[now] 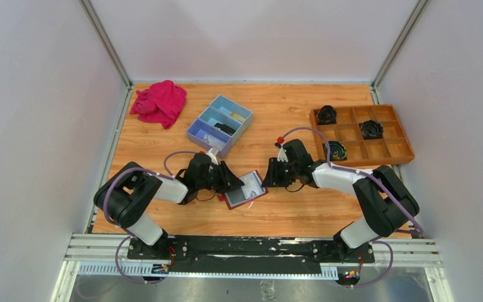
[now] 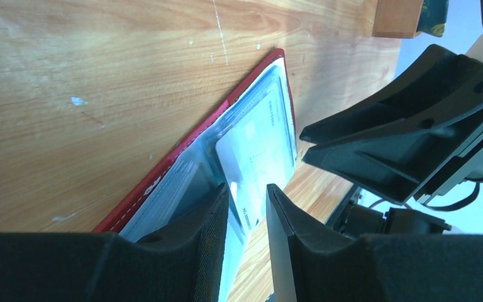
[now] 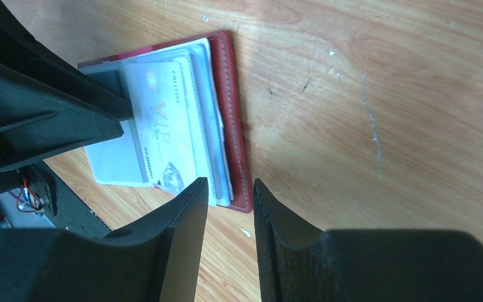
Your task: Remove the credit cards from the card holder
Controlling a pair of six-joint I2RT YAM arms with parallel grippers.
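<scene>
The open card holder [image 1: 233, 206], dark red with clear plastic sleeves, lies on the table between the two arms. A white card with printed lettering rests in its sleeves; in the left wrist view the same card [image 2: 258, 151] has its near edge by my left fingertips. My left gripper is over the holder, fingers part open, with nothing clearly held; exact contact cannot be told. At the holder's right edge is my right gripper, its fingers part open and no card between them.
Behind the holder stands a blue-grey divided box [image 1: 236, 135] with small items inside. A wooden compartment tray [image 1: 387, 150] with dark coiled things is at the right, and a pink cloth [image 1: 160, 102] at the back left. The table's front is mostly clear.
</scene>
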